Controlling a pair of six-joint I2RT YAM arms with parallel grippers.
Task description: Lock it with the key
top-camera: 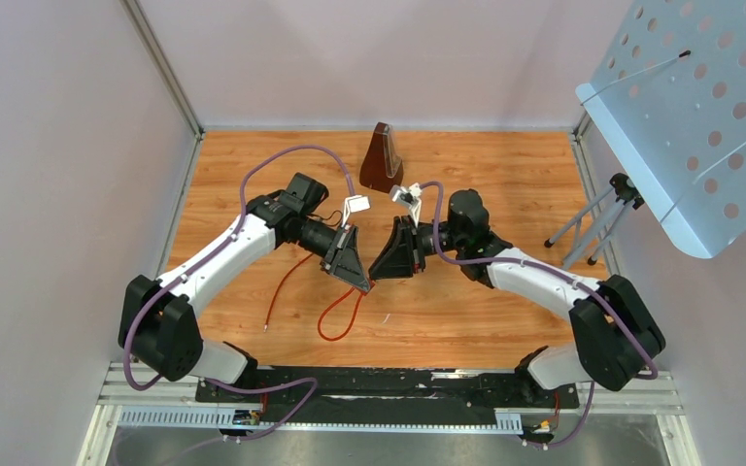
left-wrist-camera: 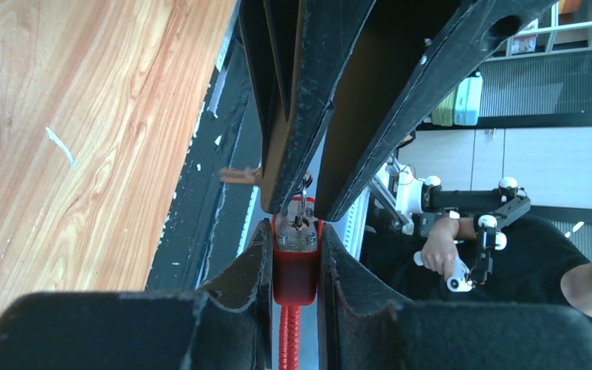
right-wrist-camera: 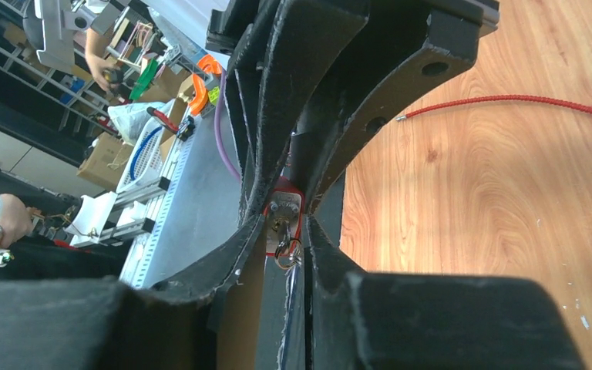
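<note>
In the left wrist view, my left gripper is shut on a red lock [left-wrist-camera: 295, 287] with a metal end plate, and red cord runs down from it. A small key [right-wrist-camera: 283, 230] stands at the lock's metal plate [right-wrist-camera: 285, 203] in the right wrist view, with a thin ring [right-wrist-camera: 285, 262] hanging from it. My right gripper has its fingers on either side of the key, with a gap still showing between them. From above, the right gripper [top-camera: 389, 277] and left gripper [top-camera: 365, 285] meet over the table; their tips hide lock and key. How deep the key sits cannot be seen.
The red cord [top-camera: 320, 325] loops on the wooden table [top-camera: 476, 320] below the grippers. A brown metronome [top-camera: 381, 160] stands at the back. A tripod [top-camera: 597, 221] is at the right edge. Much of the table's right side is free.
</note>
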